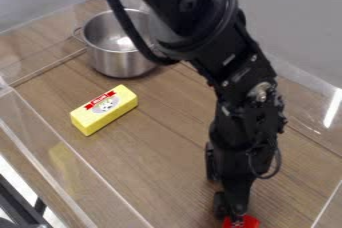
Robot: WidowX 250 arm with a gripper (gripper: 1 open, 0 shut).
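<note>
The black robot arm reaches down from the top centre to the lower right. Its gripper (234, 208) is low over the wooden table at the bottom edge, right at a small red object (241, 222) that is cut off by the frame's edge. Whether the fingers are open or closed on it cannot be made out.
A steel pot (114, 52) stands at the upper left. A yellow box with a red and white label (102, 112) lies at the left middle. The middle and lower left of the wooden table (147, 167) are clear. Pale walls border the table behind.
</note>
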